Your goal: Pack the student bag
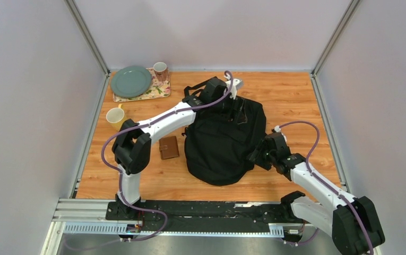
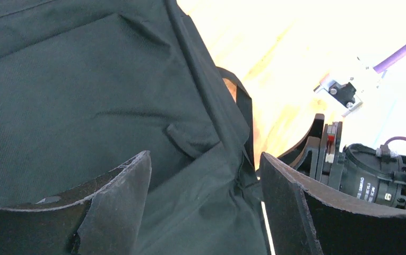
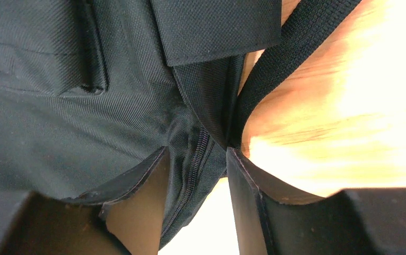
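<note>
A black fabric bag (image 1: 216,149) lies flat in the middle of the wooden table. Over its upper right part hangs my left gripper (image 1: 239,111), open; the left wrist view shows dark cloth (image 2: 84,90) below its fingers, nothing held. My right gripper (image 1: 259,156), open, is at the bag's lower right edge, where the right wrist view shows a zipper (image 3: 195,164) and a black strap (image 3: 291,48) beside its fingertips.
At the back left a teal plate (image 1: 131,81) and a patterned cup (image 1: 160,69) sit on a floral tray (image 1: 153,92). A yellow mug (image 1: 115,119) and a brown wallet (image 1: 169,147) lie left of the bag. White walls bound the table.
</note>
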